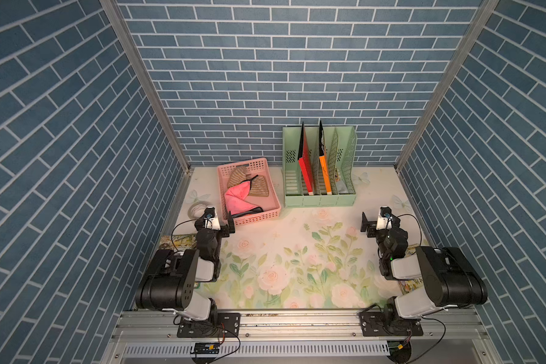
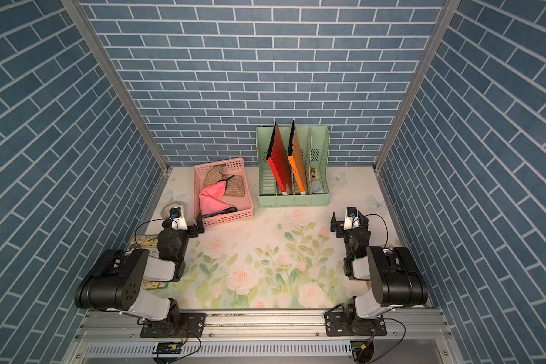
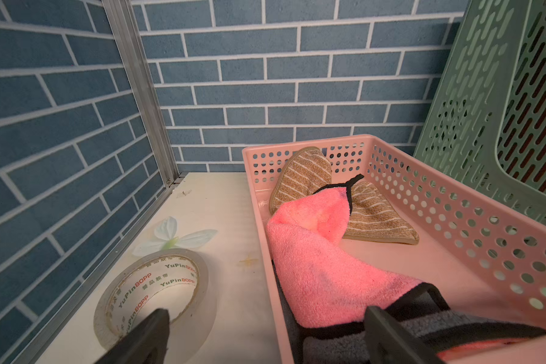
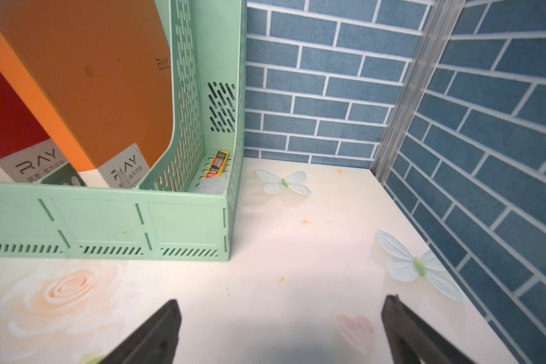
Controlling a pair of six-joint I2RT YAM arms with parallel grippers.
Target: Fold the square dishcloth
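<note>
A pink cloth (image 3: 330, 276) with black edging and a dark grey side lies crumpled in the pink basket (image 1: 271, 176), toward its near left. Behind and partly under it is a brown striped cloth (image 3: 373, 212), bunched up. Which of the two is the square dishcloth cannot be told by shape. Just in front of the basket's near left corner, my left gripper stands open and empty; in its wrist view one finger overlaps the grey part of the cloth. Over the right side of the table, my right gripper is open, with only bare tabletop beyond its fingers.
A green file rack (image 1: 318, 199) holding a red folder (image 2: 278, 159) and an orange folder (image 2: 296, 166) stands at the back, right of the basket. Left of the basket lies a roll of tape (image 3: 203, 291). The floral table's middle (image 1: 303, 261) is clear.
</note>
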